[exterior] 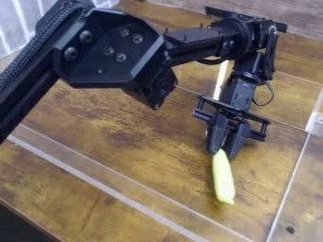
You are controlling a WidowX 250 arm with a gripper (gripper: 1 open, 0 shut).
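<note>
The black arm (135,55) reaches from the upper left across the wooden table, and its gripper (222,146) points down at the right of centre. The gripper is shut on the upper end of a pale yellow-green elongated object (222,181), whose lower part lies along the wood toward the front.
Tape strips cross the wooden table (101,132) at the front left and down the right side. A pale strip runs behind the gripper. The middle left of the table is clear, and a dark area fills the bottom left corner.
</note>
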